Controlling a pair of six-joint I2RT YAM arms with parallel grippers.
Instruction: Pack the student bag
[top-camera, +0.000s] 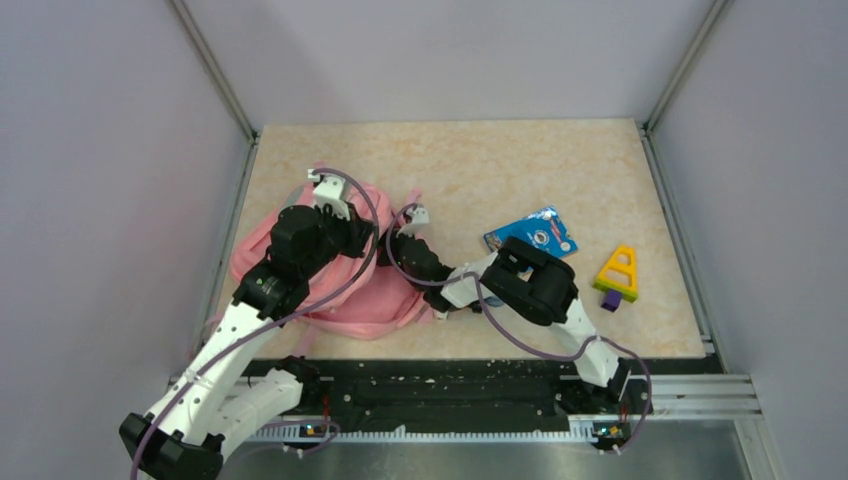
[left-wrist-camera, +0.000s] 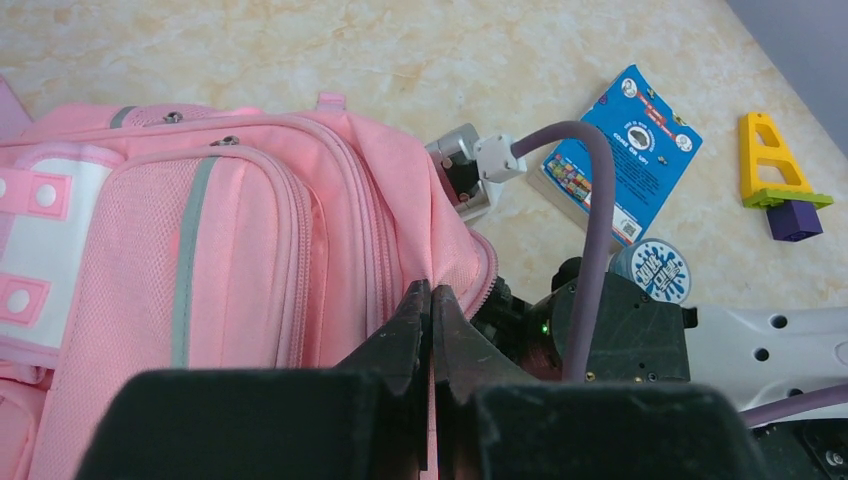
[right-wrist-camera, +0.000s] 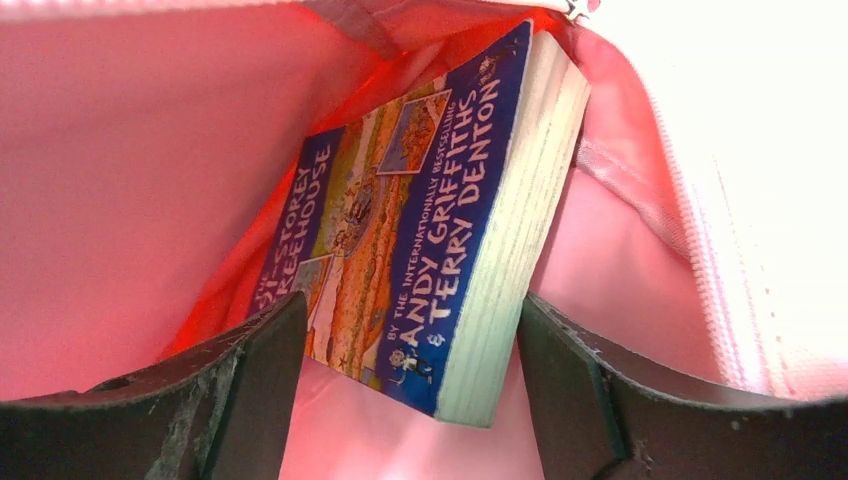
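The pink school bag (top-camera: 365, 320) lies at the left of the table, its main compartment open. My left gripper is shut on the bag's upper edge, where the fabric is pinched into a crease. Inside the compartment, my right gripper is open, its fingers (right-wrist-camera: 275, 340) spread well apart. A thick paperback book (right-wrist-camera: 430, 220) leans in there, cover showing, its lower end between those fingers but not clamped. From the top view, the right gripper's tips are hidden by the bag.
A blue activity book (top-camera: 535, 233) lies right of the bag. Near it stands a small lidded tub (left-wrist-camera: 655, 272), partly behind the right arm. Further right are a yellow frame (top-camera: 618, 268) and a purple block (top-camera: 611, 300). The table's back is clear.
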